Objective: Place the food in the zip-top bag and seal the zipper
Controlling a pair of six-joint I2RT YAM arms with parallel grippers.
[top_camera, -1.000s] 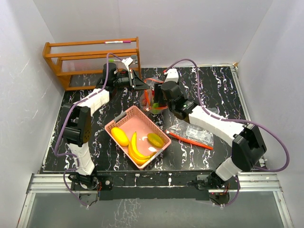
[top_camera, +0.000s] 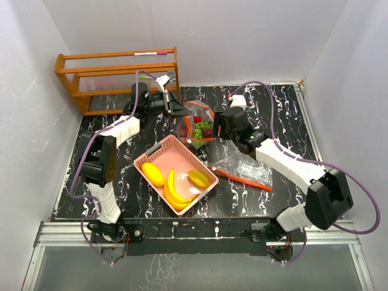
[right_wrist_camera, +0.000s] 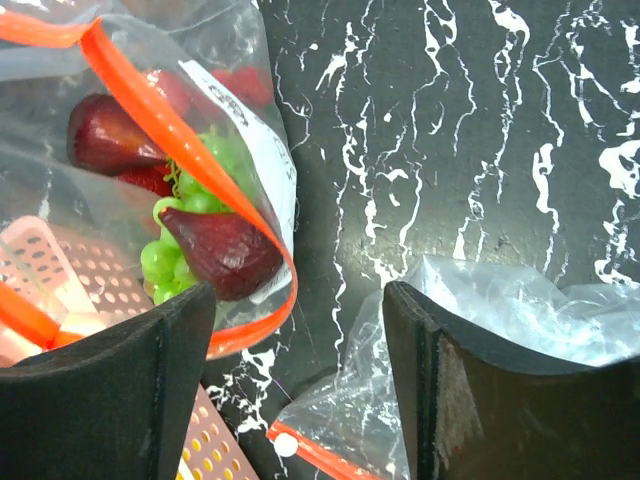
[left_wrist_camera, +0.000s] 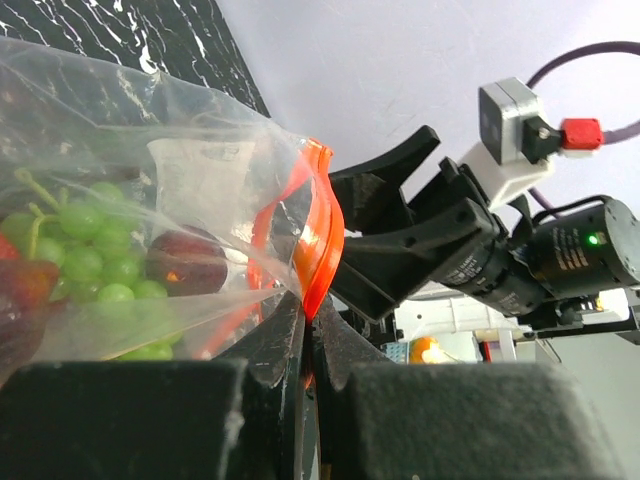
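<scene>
The clear zip bag (top_camera: 195, 107) with an orange zip rim stands with its mouth spread, behind the pink basket. Inside it are green grapes (left_wrist_camera: 95, 250), a dark red fruit (right_wrist_camera: 222, 250) and more red food. My left gripper is shut on the bag's orange rim (left_wrist_camera: 320, 235), at one side of the mouth. On the opposite side, my right gripper (top_camera: 219, 125) stands apart from the bag, its black fingers (right_wrist_camera: 165, 370) parted with nothing between them. The orange rim passes just beyond the left one of these fingers in the right wrist view.
In front sits the pink basket (top_camera: 145, 156) holding a yellow mango, bananas and a green-yellow fruit (top_camera: 198, 179). A second, flat bag (top_camera: 254, 173) with an orange zip lies to the right. Behind left is a wooden rack (top_camera: 115, 68).
My right gripper has drawn back to the right, away from the bag's mouth, where it stood over the food. The left arm has stayed still, and the basket too.
</scene>
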